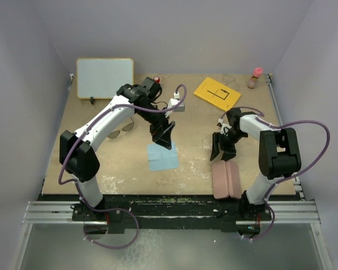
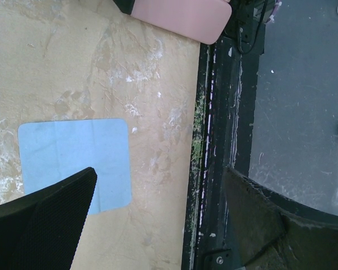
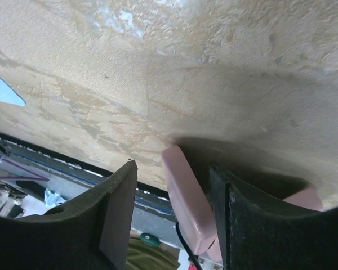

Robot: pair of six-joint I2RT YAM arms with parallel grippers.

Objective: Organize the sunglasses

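Observation:
The sunglasses [image 1: 121, 130] lie on the table's left side, beside my left forearm. A long pink case [image 1: 220, 180] lies at the front right, a lengthwise seam down it; whether its lid is raised I cannot tell. At the case's far end is my right gripper [image 1: 221, 156], open. In the right wrist view a pink edge of the case [image 3: 183, 191] shows between the spread fingers of that gripper, not gripped. My left gripper is open and empty, above the table near a light blue cloth [image 1: 163, 157].
A white board [image 1: 105, 79] stands at the back left, a yellow flat box [image 1: 217, 93] at the back right. A pink-capped bottle [image 1: 254, 77] is in the far right corner. Bare table lies between the cloth and the case.

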